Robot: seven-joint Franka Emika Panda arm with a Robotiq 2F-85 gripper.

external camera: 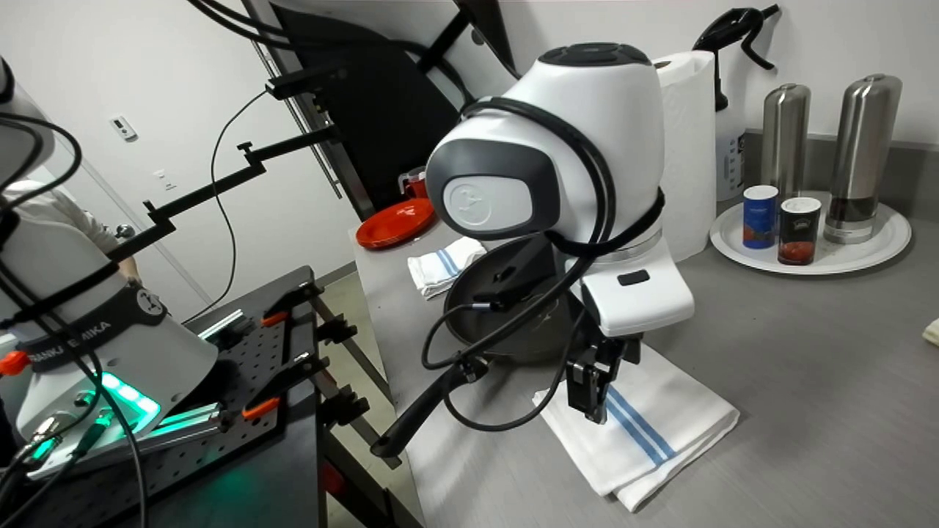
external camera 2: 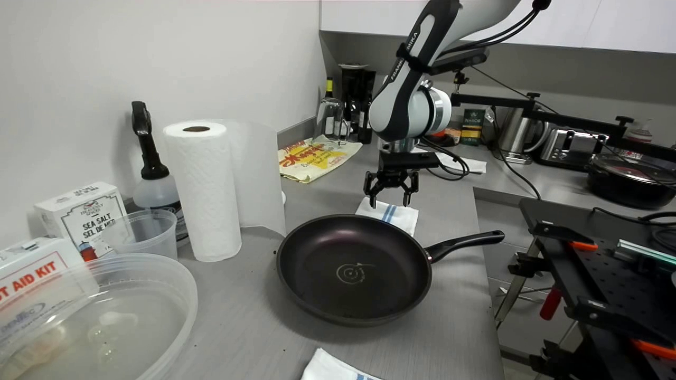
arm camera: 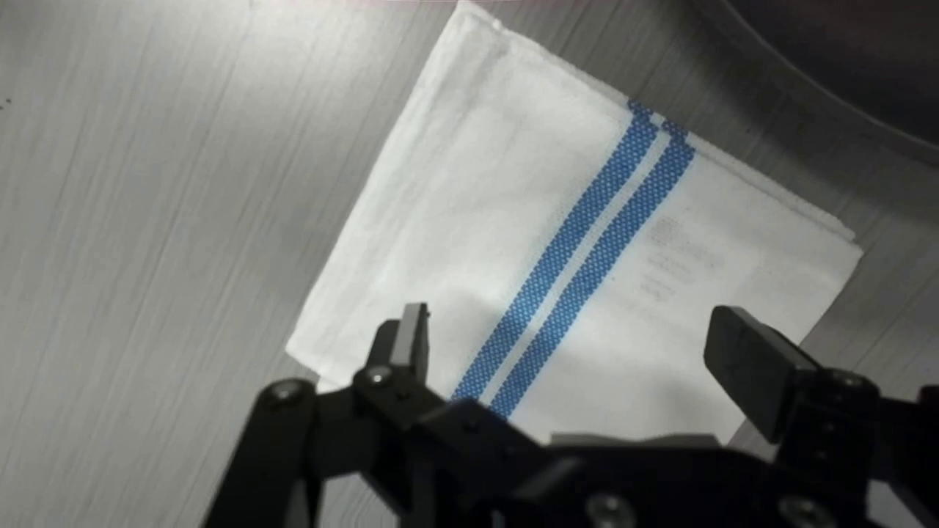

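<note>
Below my gripper lies a folded white towel (arm camera: 528,189) with two blue stripes, flat on the grey counter. The fingers are spread wide, and nothing is between the fingers. In exterior view 1 the gripper (external camera: 600,383) hangs over the edge of the towel (external camera: 647,422) nearest the pan. In exterior view 2 a clear gap shows under the gripper (external camera 2: 391,190), with the towel (external camera 2: 402,218) partly hidden behind the pan. A dark frying pan (external camera 2: 351,272) rests beside the towel, its handle (external camera 2: 466,244) toward the counter's front edge.
A paper towel roll (external camera 2: 203,190) stands along the wall near a clear plastic tub (external camera 2: 184,291). A second striped towel (external camera: 446,264) lies past the pan. Shakers and grinders stand on a white plate (external camera: 814,262).
</note>
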